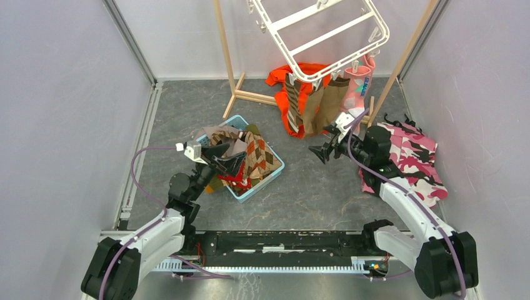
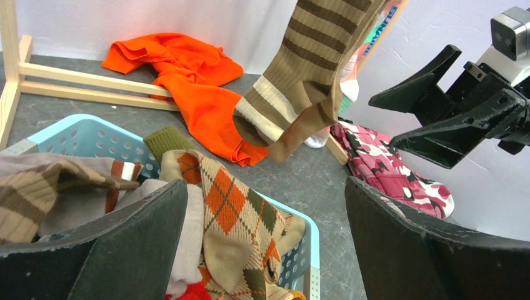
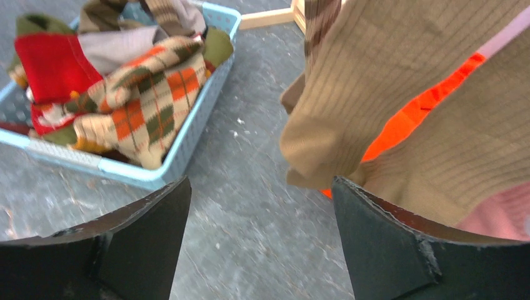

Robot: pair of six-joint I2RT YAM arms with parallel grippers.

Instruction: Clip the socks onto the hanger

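Observation:
A white clip hanger (image 1: 325,31) hangs at the back, with brown socks (image 1: 328,106), a striped one (image 2: 312,50) among them, and pink socks (image 1: 357,81) clipped on. Loose socks, including argyle (image 2: 228,219), grey and red ones, fill a blue basket (image 1: 271,180). My left gripper (image 1: 231,159) stands open over the basket, nothing between its fingers. My right gripper (image 1: 325,144) is open and empty, just front of the hanging brown socks, which fill the right of its wrist view.
An orange cloth (image 2: 206,112) lies behind the socks by the wooden stand (image 2: 94,94). A pink camouflage bag (image 1: 412,162) lies at the right. Bare floor (image 1: 312,200) lies between the arms.

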